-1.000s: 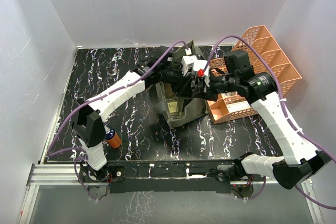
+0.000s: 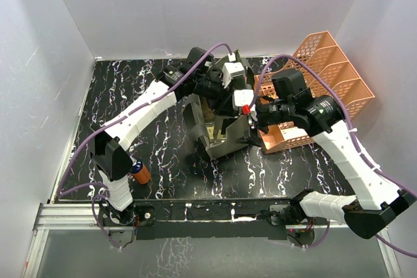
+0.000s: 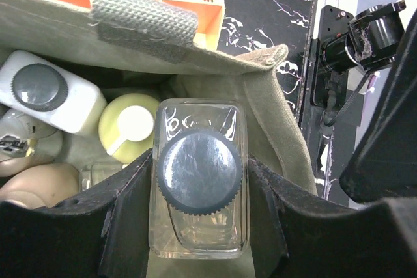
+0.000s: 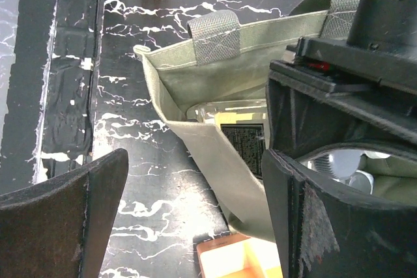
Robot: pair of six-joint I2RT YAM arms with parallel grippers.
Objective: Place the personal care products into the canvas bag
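The olive canvas bag [image 2: 220,144] stands mid-table, both arms over it. Inside, the left wrist view shows a white bottle [image 3: 68,92], a yellow container [image 3: 130,128] with a white top and other bottles. My left gripper is shut on a clear bottle with a grey cap, inside the bag. My right gripper stands open beside the bag's side wall [image 4: 202,148], above the orange organizer's edge. An orange bottle [image 2: 141,172] stands on the table at the front left.
The orange organizer [image 2: 342,86] fills the back right, next to the bag. The marble table [image 2: 117,102] is clear at the left except for the orange bottle. Pale walls enclose the back and sides.
My right arm has shifted slightly away from the left gripper. My left arm has moved slightly upward in the top view.
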